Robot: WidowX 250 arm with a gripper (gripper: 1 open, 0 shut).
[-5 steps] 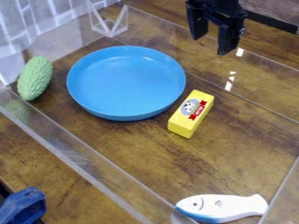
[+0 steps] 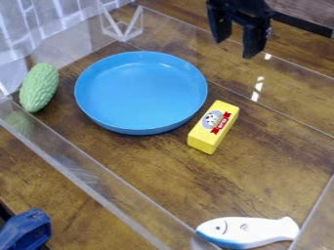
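My dark gripper [image 2: 239,29] is at the top of the view, over the back of the wooden work area, apart from the objects on it; whether its fingers are open or shut is unclear. A blue plate [image 2: 140,90] lies left of centre. A yellow box [image 2: 213,128] with a printed label lies right of the plate. A green bumpy vegetable-like object [image 2: 39,86] sits at the left, and a white and blue fish [image 2: 247,230] at the bottom right.
Clear transparent walls border the wooden surface [image 2: 274,137]. A blue object [image 2: 22,230] lies at the lower left corner, outside the wall. The middle right is free.
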